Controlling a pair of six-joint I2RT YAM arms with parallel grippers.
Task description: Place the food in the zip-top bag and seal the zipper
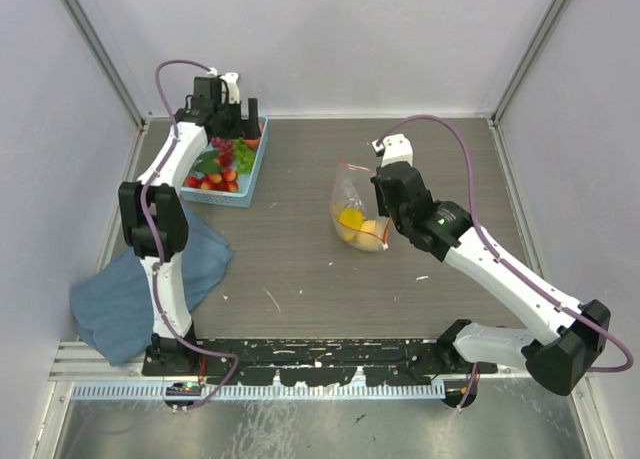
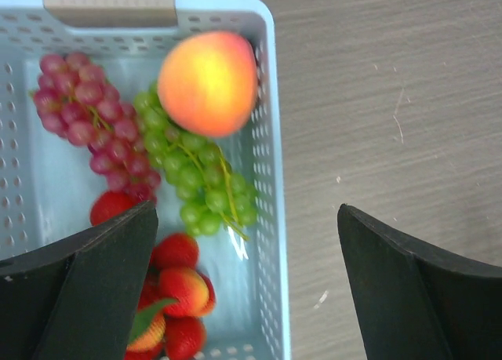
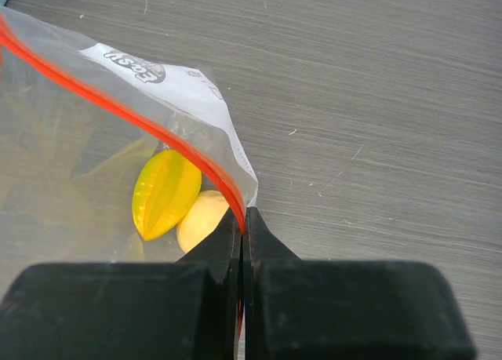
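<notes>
The clear zip top bag [image 1: 352, 188] stands mouth-up on the table, its red-orange zipper [image 3: 125, 115] spread apart. Inside lie a yellow ridged fruit [image 3: 166, 194] and a pale round item [image 3: 203, 219]. My right gripper is shut on the bag's edge at one end of the zipper. Over the blue basket [image 2: 274, 219], at its right wall, my left gripper hangs open and empty. Below it are green grapes [image 2: 205, 180], red grapes [image 2: 82, 105], an orange-pink round fruit [image 2: 208, 84] and several small red fruits [image 2: 184, 289].
A crumpled blue cloth [image 1: 150, 284] lies on the left side of the table. Between basket and bag the wooden tabletop [image 1: 290, 229] is clear, as it is to the bag's right. A wall stands behind the basket.
</notes>
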